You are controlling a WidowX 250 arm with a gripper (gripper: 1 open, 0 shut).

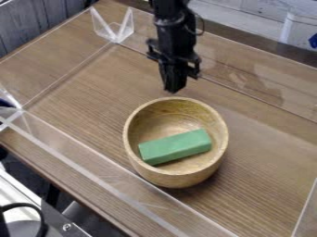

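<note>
The black gripper [175,79] hangs over the wooden table at the upper middle, a short way behind a round wooden bowl [175,112]. It appears shut, with nothing visible between its fingers. A green block [175,146] lies inside the bowl, towards its front.
Clear plastic pieces stand at the back left [113,28] and along the left and front edges. The wooden table [87,93] is otherwise clear left and right of the bowl. White hardware and a cable sit at the lower left corner.
</note>
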